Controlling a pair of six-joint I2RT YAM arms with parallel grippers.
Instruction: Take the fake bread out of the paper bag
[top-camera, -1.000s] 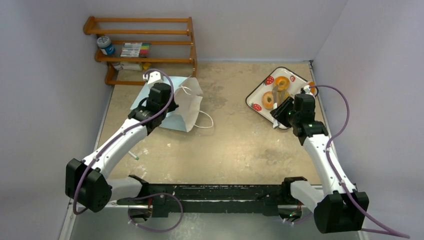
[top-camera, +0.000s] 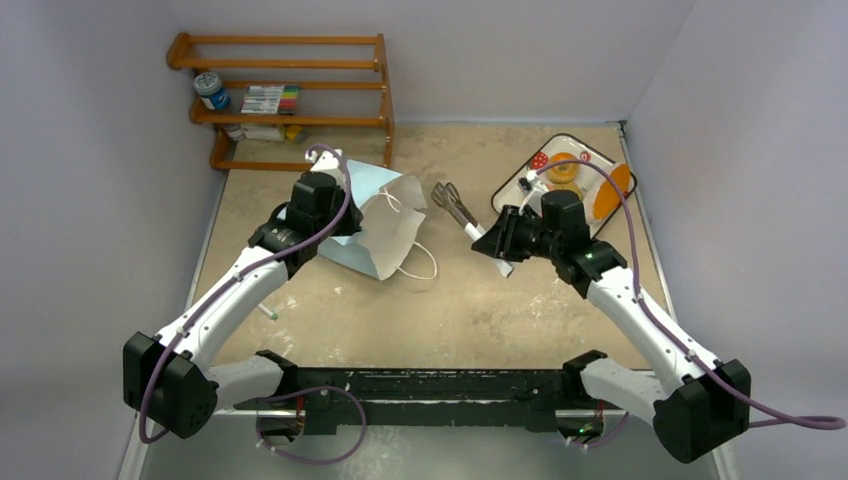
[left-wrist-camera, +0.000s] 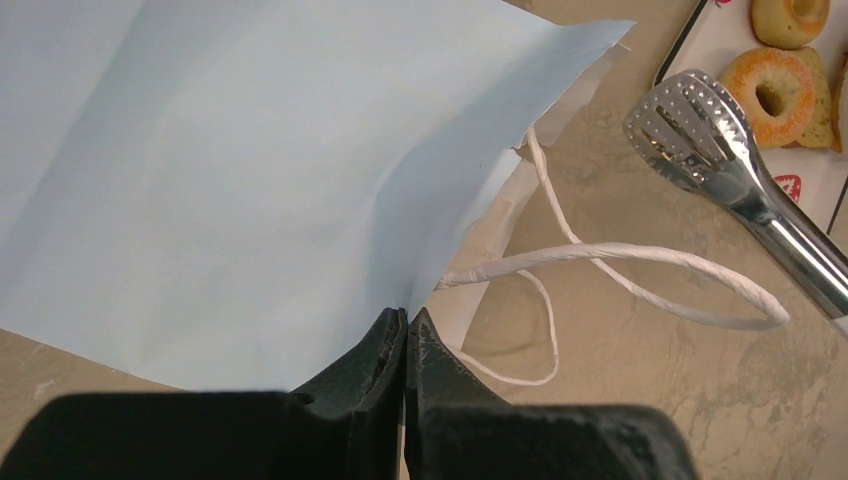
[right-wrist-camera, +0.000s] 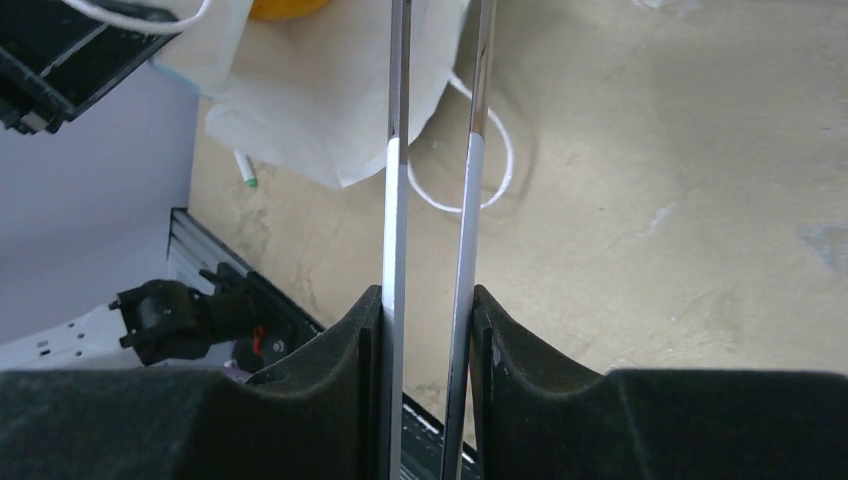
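The pale blue paper bag (top-camera: 392, 238) lies on its side, its white-lined mouth facing right. At the bag's edge my left gripper is shut, with the thin paper (left-wrist-camera: 250, 180) between its fingertips. Metal tongs (top-camera: 455, 203) with white handles are held in my right gripper, both handle arms (right-wrist-camera: 395, 220) between its fingers. Their slotted head (left-wrist-camera: 700, 130) points at the bag mouth, still apart from it. Inside the bag, an orange-yellow piece of bread (right-wrist-camera: 285, 8) partly shows at the top of the right wrist view.
A white tray (top-camera: 515, 190) at the back right carries several breads, including a bagel (left-wrist-camera: 770, 97). The wooden rack (top-camera: 383, 85) stands behind the bag. A marker (top-camera: 267, 312) lies at the left; the front middle is bare.
My right gripper has swung left from the tray with the tongs, now short of the bag. Over the full second, the left gripper and bag have shifted slightly right and forward.
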